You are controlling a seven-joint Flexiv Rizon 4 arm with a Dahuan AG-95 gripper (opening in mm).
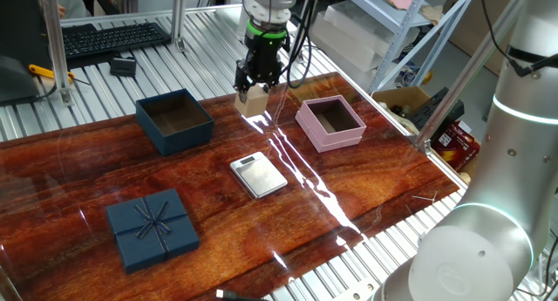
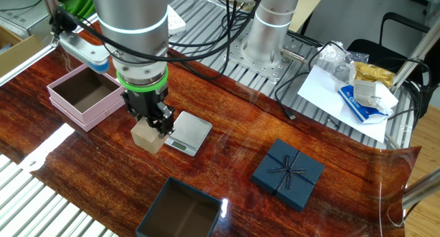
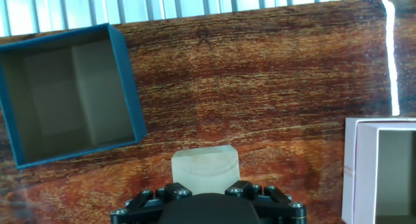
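Observation:
My gripper (image 1: 254, 88) is shut on a pale wooden block (image 1: 252, 104) near the table's far edge in exterior view 1, between the two open boxes. The block (image 2: 147, 137) sits under the fingers in exterior view 2; whether its underside touches the table I cannot tell. In the wrist view the block (image 3: 207, 167) sticks out ahead of the fingers. A dark blue open box (image 1: 175, 142) and a pink open box (image 1: 324, 142) both look empty. The silver scale (image 1: 259, 174) lies between them, nearer the viewer, with nothing on it.
A closed blue lid with a ribbon bow (image 1: 153, 228) lies on the glossy wooden table (image 1: 70, 170). White paper (image 2: 333, 99) with packets rests beyond the table in exterior view 2. Bare tabletop surrounds the scale.

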